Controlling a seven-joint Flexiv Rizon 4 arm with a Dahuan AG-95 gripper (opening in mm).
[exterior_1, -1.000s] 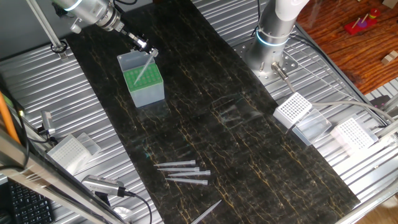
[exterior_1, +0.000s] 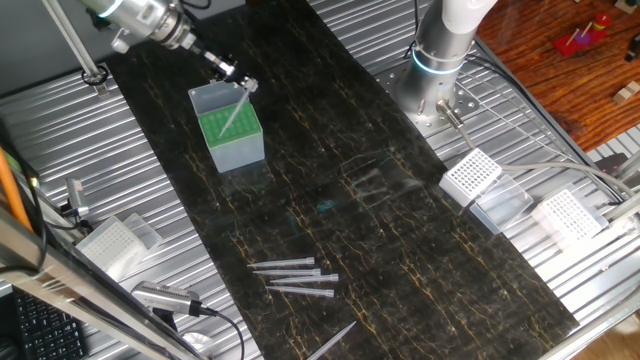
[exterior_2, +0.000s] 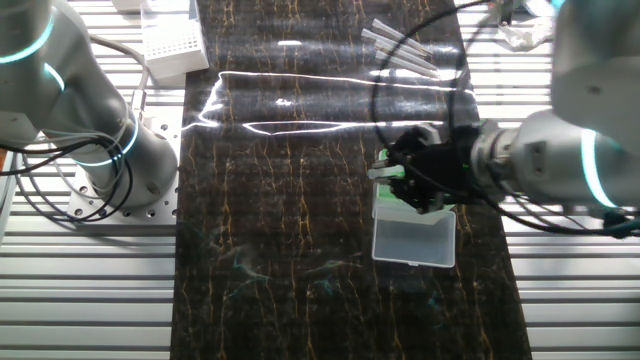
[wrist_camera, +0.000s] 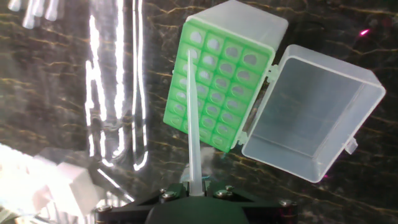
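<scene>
My gripper (exterior_1: 249, 85) is shut on the wide end of a clear pipette tip (exterior_1: 237, 112). The tip slants down over the green-topped rack box (exterior_1: 237, 150), its thin end seeming to point at the rack's surface. In the wrist view the same pipette tip (wrist_camera: 194, 134) runs away from the fingers across the green grid (wrist_camera: 217, 81), its point near a hole by the far corner. Whether that point touches the grid or hovers above it, I cannot tell. The rack's clear lid (wrist_camera: 311, 112) lies folded open and empty. In exterior view 2 my gripper hides most of the green top.
Several loose pipette tips (exterior_1: 300, 280) lie on the dark marbled tabletop (exterior_1: 330, 170), with another tip (exterior_1: 332, 341) by its near edge. White racks (exterior_1: 472, 176) stand at the right, and another white rack (exterior_1: 112, 248) at the left. The middle is clear.
My gripper and the held tip have shifted slightly to the right in exterior view 1, the thin end moving a little over the green grid. The rack and loose tips have stayed put.
</scene>
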